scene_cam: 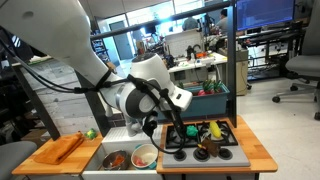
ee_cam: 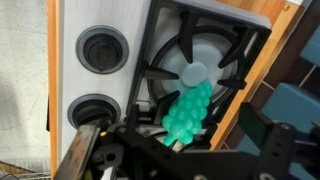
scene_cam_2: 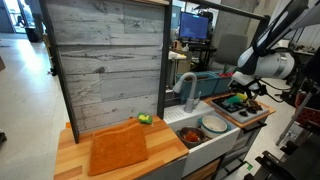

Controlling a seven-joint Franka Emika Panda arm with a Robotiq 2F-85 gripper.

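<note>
A bumpy teal-green object (ee_cam: 187, 115), like a bunch of grapes, lies on the black grate of the stove (ee_cam: 155, 80). In exterior view 1 the same green object (scene_cam: 191, 130) rests toward the left of the stovetop. My gripper is open, its dark fingers spread to either side of the green object's lower end. The wrist view does not make clear how much height separates them. A yellow item (scene_cam: 215, 130) and a brown item (scene_cam: 210, 146) lie further right on the stove.
Left of the stove, the sink counter holds a pale bowl (scene_cam: 145, 156) and a reddish-filled bowl (scene_cam: 115, 160). An orange cloth (scene_cam: 58, 148) lies further left. Behind the stove stands a blue-teal bin (scene_cam: 205, 106); an upright post (scene_cam: 231, 70) rises nearby.
</note>
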